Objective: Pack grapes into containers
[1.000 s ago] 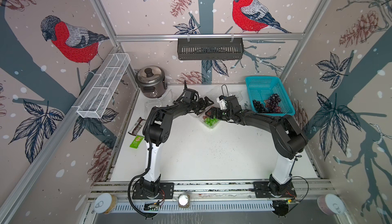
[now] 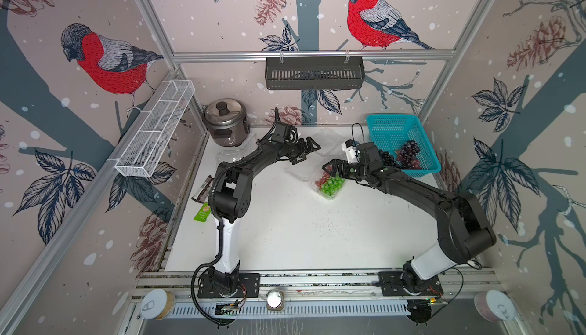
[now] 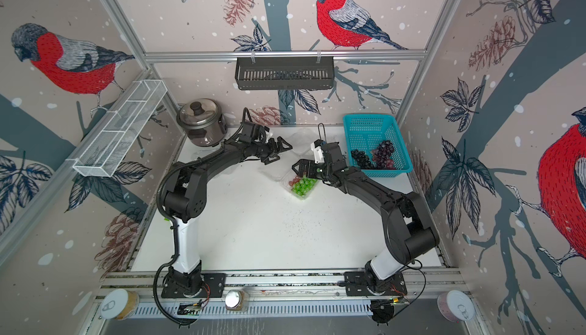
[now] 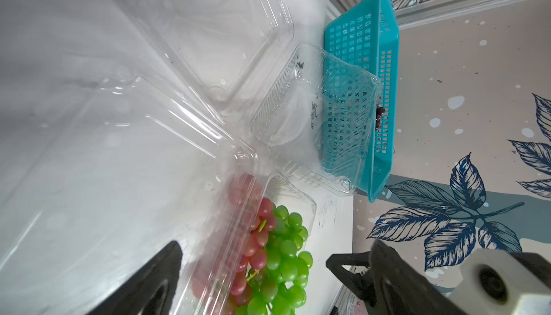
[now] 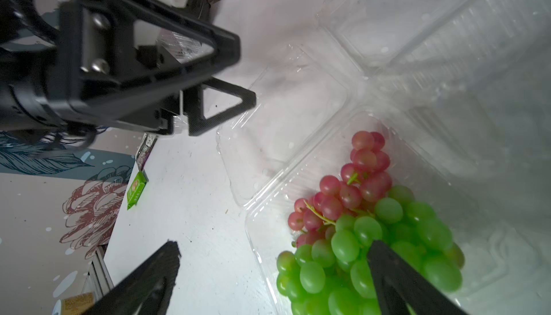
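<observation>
Red and green grapes (image 5: 367, 231) fill a clear container (image 2: 320, 189) in the middle of the table, its lid (image 5: 287, 119) beside it. More clear containers (image 4: 201, 39) stand behind. The teal basket (image 2: 396, 128) at back right holds dark grapes (image 2: 407, 154). My left gripper (image 2: 305, 150) is open over the empty containers, left of the grapes, nothing between its fingers. My right gripper (image 2: 337, 169) is open over the back part of the grape container, with the grapes below it.
A steel cooker (image 2: 224, 124) stands at back left, with a clear container near it. A wrapped bar (image 2: 203, 189) and a green packet (image 2: 202, 211) lie at the left edge. The front of the table is clear.
The grape container has shifted right and toward the front over the last second, along with my right gripper moving right. My left gripper has drawn slightly back and up.
</observation>
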